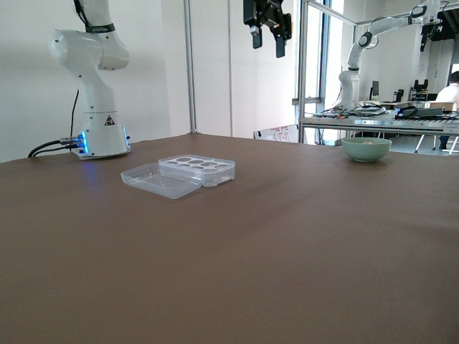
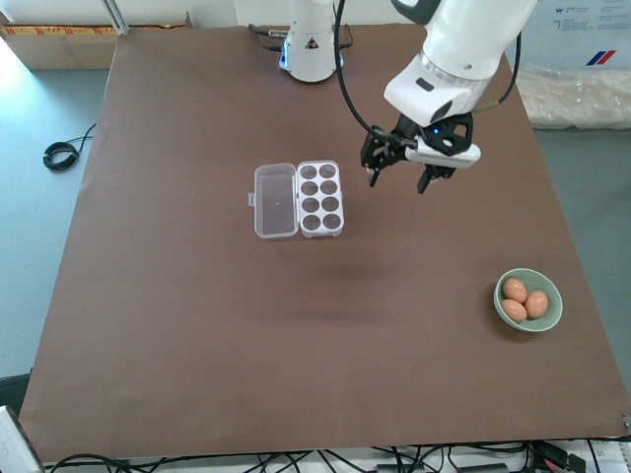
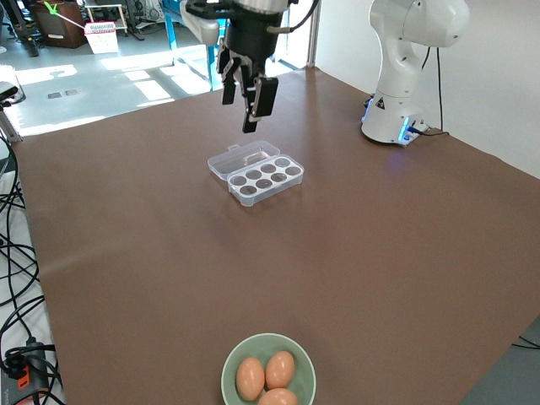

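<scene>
My black gripper (image 2: 398,183) hangs high above the brown table, up and to the right of a clear plastic egg case (image 2: 320,197) in the left view. Its fingers are apart with nothing seen between them; it also shows in the top view (image 1: 268,41) and right view (image 3: 243,108). The case lies with its lid (image 2: 276,201) open and eight holes, all empty. A pale green bowl (image 2: 528,320) at the table's right holds three brown eggs (image 2: 535,304), also seen in the right view (image 3: 279,369).
My white arm base (image 2: 308,54) stands at the back of the table (image 2: 246,345). Cables (image 3: 21,321) run along beyond one edge. The middle and front of the table are clear.
</scene>
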